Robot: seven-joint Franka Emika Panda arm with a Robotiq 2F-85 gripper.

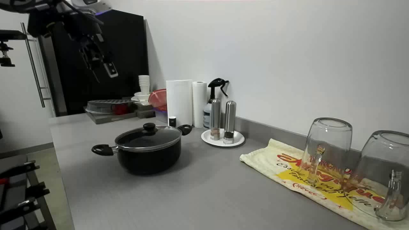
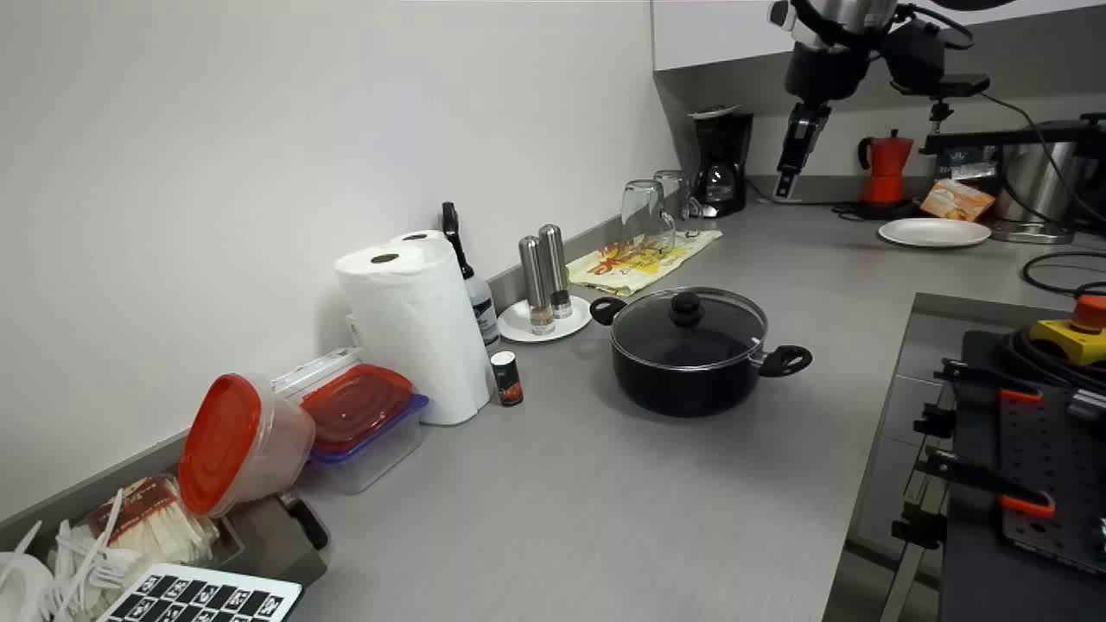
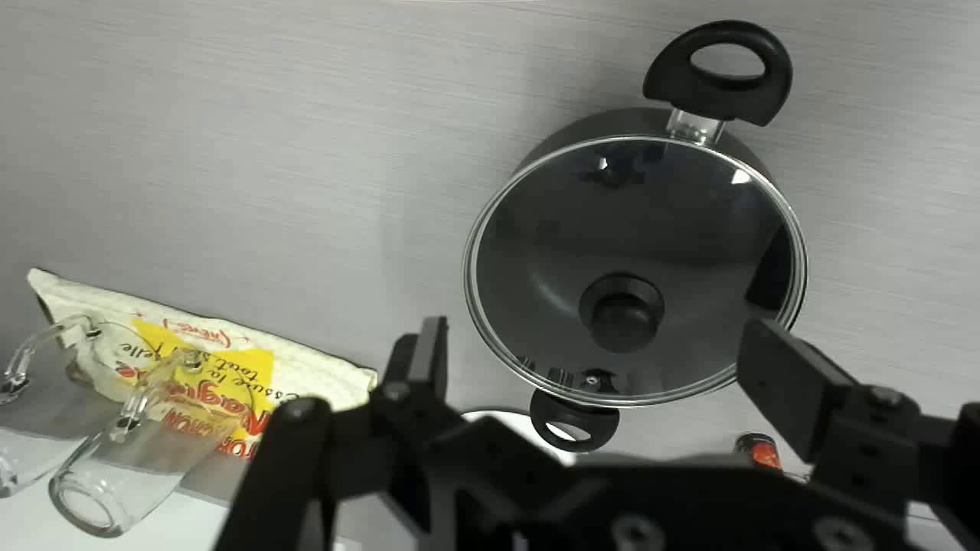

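A black two-handled pot [image 1: 150, 159] stands on the grey counter, covered by a glass lid [image 2: 664, 326] with a black knob [image 3: 622, 312] at its centre. High above the counter hangs my gripper, its fingers wide apart and nothing between them. In the wrist view the pot and lid appear well below the fingers [image 3: 429, 363], with the knob framed in the gap. From the first exterior view the gripper shows at upper left, clear of everything on the counter.
Two upside-down glass mugs [image 1: 324, 153] rest on a printed towel [image 2: 632, 264]. Behind the pot are a white plate [image 1: 238, 140] with two steel grinders, paper rolls [image 2: 415, 332], a spray bottle [image 1: 207, 115] and a small dark shaker [image 2: 507, 378]. Free counter lies in front of the pot.
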